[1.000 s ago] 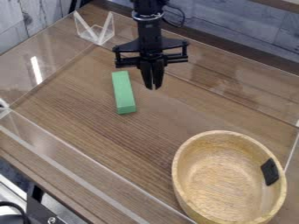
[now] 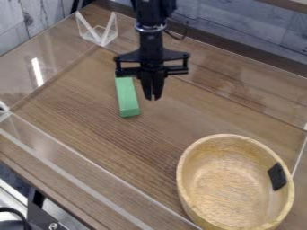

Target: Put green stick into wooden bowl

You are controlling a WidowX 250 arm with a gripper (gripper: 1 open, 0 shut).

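Observation:
The green stick (image 2: 127, 97) lies on the wooden table, left of the middle, its long side running away from the camera. Just to its right and towards its far end, the black gripper (image 2: 150, 88) points down, apart from the stick in the picture. Its dark fingers are small and overlap in this view, so how far they are spread does not show. I see no object held by them. At the lower right stands the light wooden bowl (image 2: 192, 171), a small black piece against its right inner wall.
Bare tabletop (image 2: 120, 148) lies between the stick and the bowl. Clear plastic pieces (image 2: 96, 31) sit at the far left edge, and black cables (image 2: 18, 216) lie at the lower left.
The gripper has shifted slightly left and lower in the picture, closer to the green stick. The stick and the bowl have stayed in place.

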